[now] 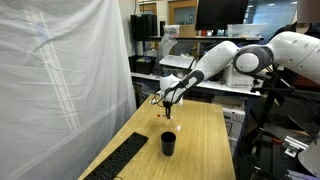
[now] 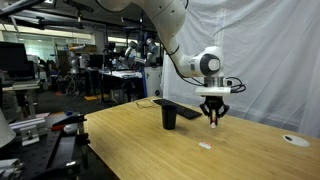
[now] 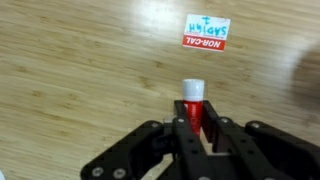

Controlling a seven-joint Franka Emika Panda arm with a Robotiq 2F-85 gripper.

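Note:
A slim red object with a white end (image 3: 194,97), like a marker, stands out between the black fingers in the wrist view. My gripper is shut on it; its lower part is hidden by the fingers. In exterior view 2 the gripper (image 2: 213,119) points down over the wooden table (image 2: 130,145), and the marker is small there. Exterior view 1 shows the gripper (image 1: 168,116) beyond a black cup (image 1: 168,146), apart from it. How high the marker is above the table is hard to tell.
A red and white name sticker (image 3: 206,32) lies flat on the table near the gripper. Along the table's left side rests a black keyboard (image 1: 117,156). A round white patch (image 2: 295,140) is farther off. Bare wood covers the right half of the table.

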